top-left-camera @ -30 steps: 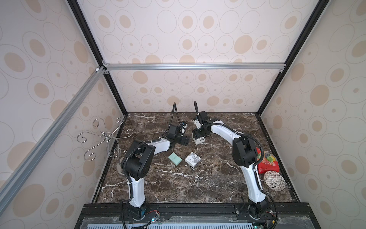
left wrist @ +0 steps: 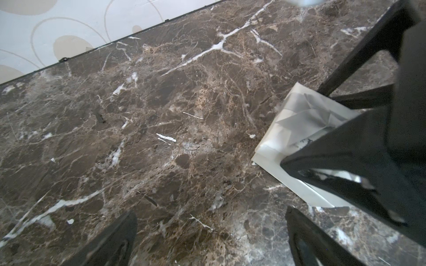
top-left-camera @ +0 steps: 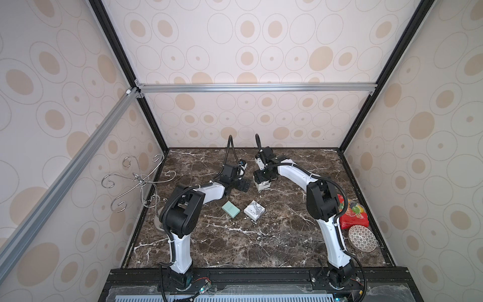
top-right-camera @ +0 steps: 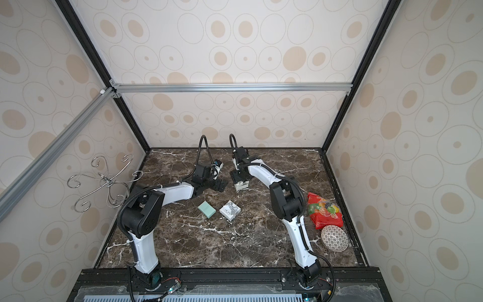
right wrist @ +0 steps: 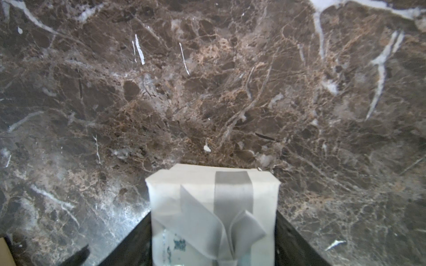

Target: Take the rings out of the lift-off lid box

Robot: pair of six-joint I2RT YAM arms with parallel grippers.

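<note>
A white-grey box [top-left-camera: 262, 184] with a printed ribbon bow sits at mid-table under my right gripper [top-left-camera: 260, 176], which is shut on it; in the right wrist view the box [right wrist: 213, 212] fills the space between the fingers. My left gripper stands open just left of it, nothing between its fingertips; in the left wrist view the box is partly hidden by the right gripper. Nearer the front lie a mint-green piece [top-left-camera: 230, 209] and a white patterned square box [top-left-camera: 254, 211]. I cannot tell any rings inside them.
A red printed bag [top-left-camera: 353, 215] and a round patterned mat [top-left-camera: 362, 238] lie at the right edge, beside the right arm. A metal scroll stand [top-left-camera: 141, 181] is at the left. The front middle and back corners of the marble table are clear.
</note>
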